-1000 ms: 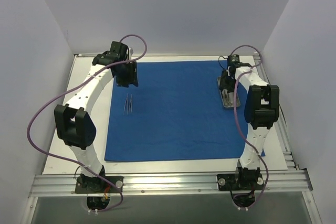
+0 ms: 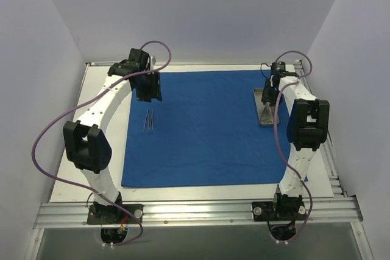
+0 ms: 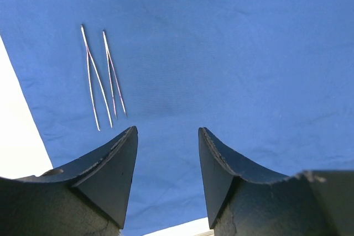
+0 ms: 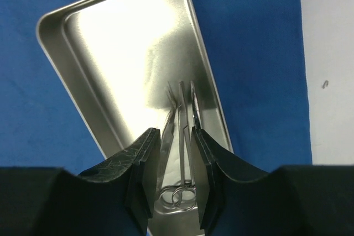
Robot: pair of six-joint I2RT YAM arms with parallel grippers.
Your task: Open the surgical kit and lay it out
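A steel tray [image 2: 259, 122] [image 4: 105, 64] sits at the right of the blue cloth [image 2: 201, 144]. It holds several instruments: scissor-like tools with ring handles [image 4: 182, 189] and slim tools, bunched along one side. My right gripper [image 2: 269, 98] hangs over them, fingers part open around the slim shafts; whether it touches any is unclear. Two pairs of tweezers [image 2: 146, 120] [image 3: 94, 75] lie side by side on the cloth's left. My left gripper [image 2: 148, 97] is open above the cloth near them, nothing between its fingers.
The middle and front of the cloth are clear. A white table border [image 2: 91, 83] surrounds the cloth, with walls at back and both sides.
The right arm has shifted slightly to the right over the tray. The left arm has barely moved, and the tweezers lie as before.
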